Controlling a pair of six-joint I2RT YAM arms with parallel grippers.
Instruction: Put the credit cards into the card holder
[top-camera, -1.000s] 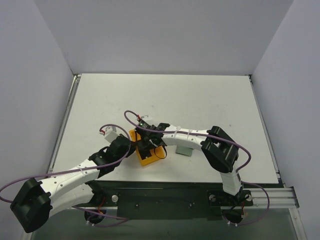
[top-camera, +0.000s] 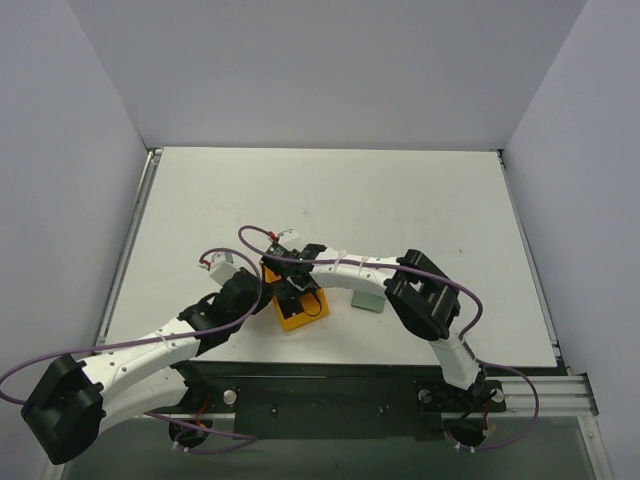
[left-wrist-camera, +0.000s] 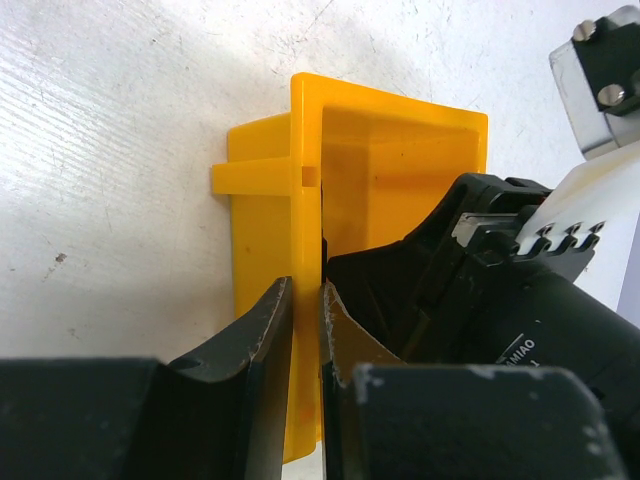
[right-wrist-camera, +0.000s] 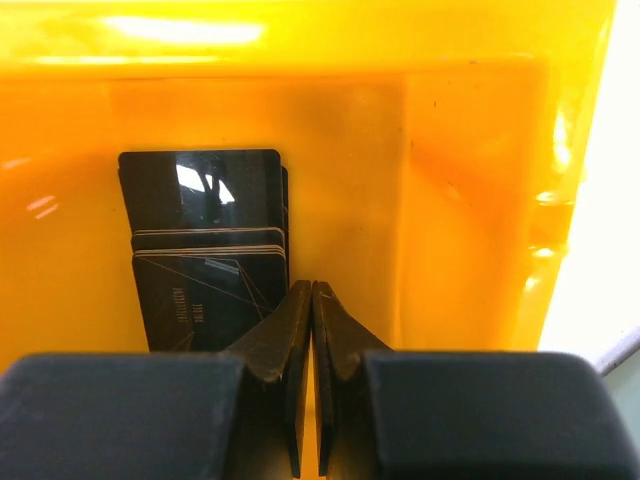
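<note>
A yellow box (left-wrist-camera: 265, 215) is held at its side wall by my left gripper, which is shut on that rim. Inside the box, several dark credit cards (right-wrist-camera: 210, 215) lie stacked flat and slightly fanned, as the right wrist view shows. My right gripper reaches into the box with its tips together at the cards' right edge; nothing shows between them. Whether the tips touch the cards is unclear. In the top view, a grey-green flat item (top-camera: 368, 301), possibly the card holder, lies right of the box, partly behind the right arm.
Both arms crowd round the yellow box near the table's front edge. The white table (top-camera: 400, 200) is otherwise bare behind them and over to the right.
My right arm has shifted a little to the left over the box, its elbow moving left too. The left arm and the box look unmoved.
</note>
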